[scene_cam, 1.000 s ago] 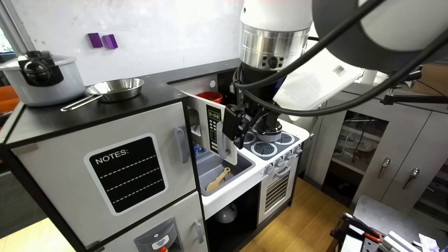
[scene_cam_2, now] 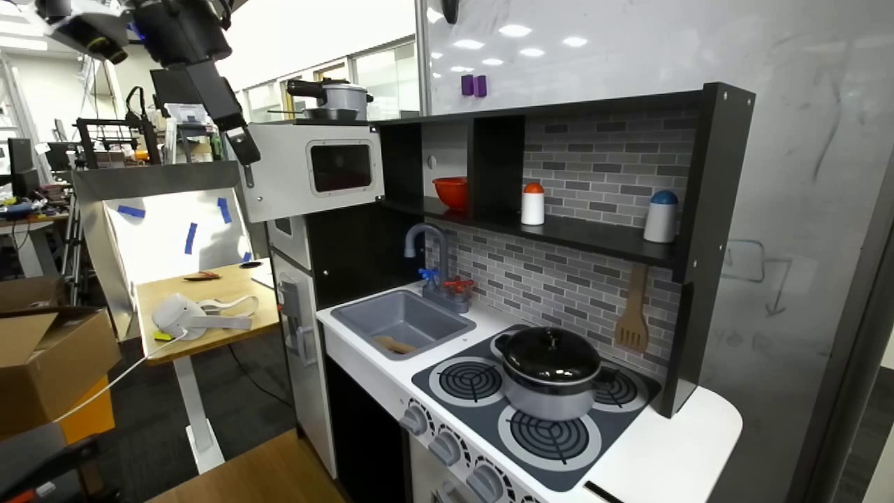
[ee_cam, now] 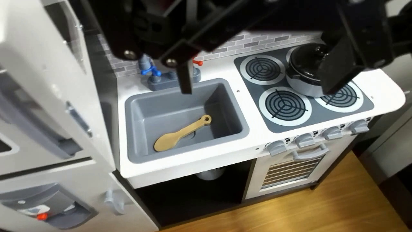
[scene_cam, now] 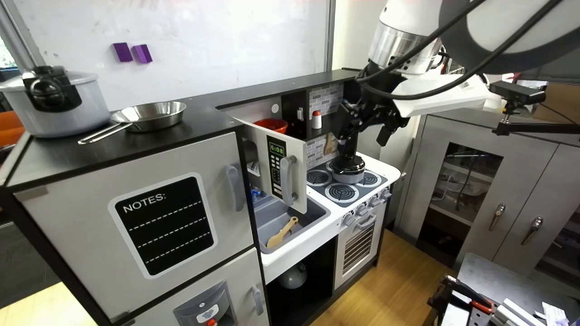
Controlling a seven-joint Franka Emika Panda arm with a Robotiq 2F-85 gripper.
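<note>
My gripper is open, its two fingers wide apart with nothing between them. In the first exterior view the gripper (scene_cam: 364,142) hangs at the stove side, clear of the microwave door (scene_cam: 300,174), which stands swung out over the sink with its grey handle (scene_cam: 286,180) free. From the other side, the second exterior view shows the door's dark window (scene_cam_2: 341,166) and one of my fingers (scene_cam_2: 243,146) at upper left. A grey pot with a black lid (scene_cam_2: 551,356) rests on the stove. The wooden spoon (ee_cam: 181,133) lies in the grey sink (ee_cam: 133,116).
On the shelf are a red bowl (scene_cam_2: 450,193), an orange-topped shaker (scene_cam_2: 533,205) and a blue-topped shaker (scene_cam_2: 661,217). A wooden spatula (scene_cam_2: 633,318) hangs below. A steel pan (scene_cam: 155,116) and a pressure cooker (scene_cam: 81,106) sit on top of the fridge unit.
My gripper has moved back and to the right, away from the microwave door's handle toward the stove. The door stands at the same angle as before.
</note>
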